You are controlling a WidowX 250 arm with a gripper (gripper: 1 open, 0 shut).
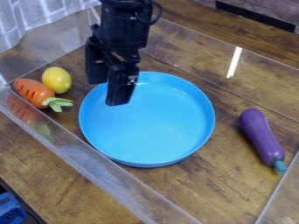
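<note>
My black gripper (108,75) hangs over the back-left rim of a blue plate (147,131), its fingers spread open with nothing visible between them. To its left stand a yellow lemon (56,79) and, a little nearer, an orange carrot (35,93) with a green top. A purple eggplant (260,135) with a teal tip lies to the right of the plate. The plate is empty.
The wooden surface (222,192) is bare around the plate except for the lemon, carrot and eggplant. Clear plastic walls run along the left and right sides. A blue object (10,210) sits at the lower left corner, outside the wall.
</note>
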